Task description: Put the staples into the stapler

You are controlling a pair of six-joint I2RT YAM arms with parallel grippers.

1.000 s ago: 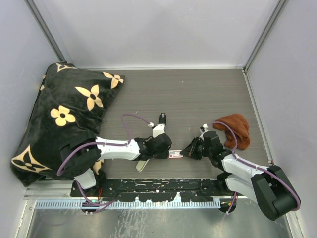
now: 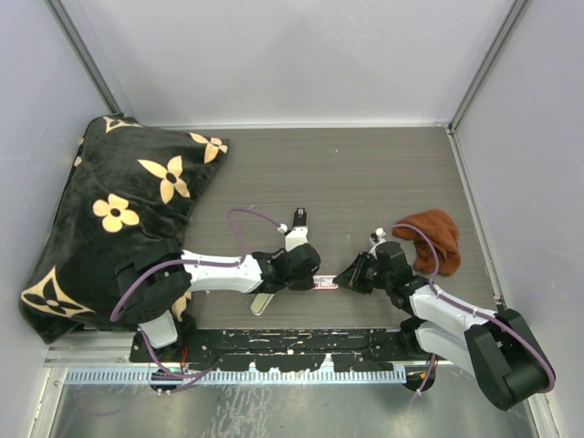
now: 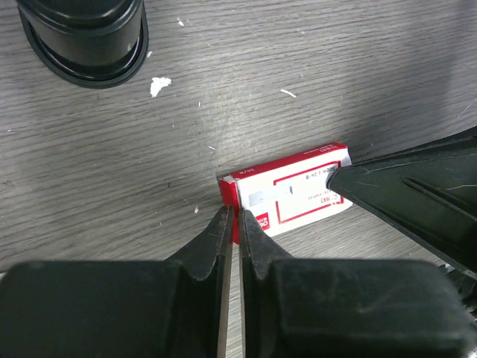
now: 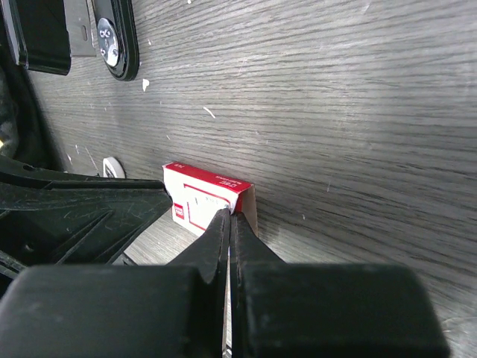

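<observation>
A small red and white staple box (image 2: 326, 283) lies on the table between my two grippers. At the box's left end, my left gripper stands slightly open, a narrow gap between its fingers and its tips close against the red end. My right gripper is shut with its tips at the other end of the box (image 4: 205, 195), where a pale flap or inner side stands out; whether anything thin sits between them is hidden. The black stapler (image 2: 299, 217) is partly covered by the left arm, and its metal parts (image 4: 80, 30) show in the right wrist view.
Left of the box, a pale strip (image 2: 262, 304) sticks out under the left arm. A dark flowered cushion (image 2: 128, 201) fills the left side and a brown cloth (image 2: 436, 239) lies at the right. The back of the table (image 2: 347, 164) is clear.
My left gripper has shifted slightly to the right along the box. The right arm and the rest of the table look unchanged.
</observation>
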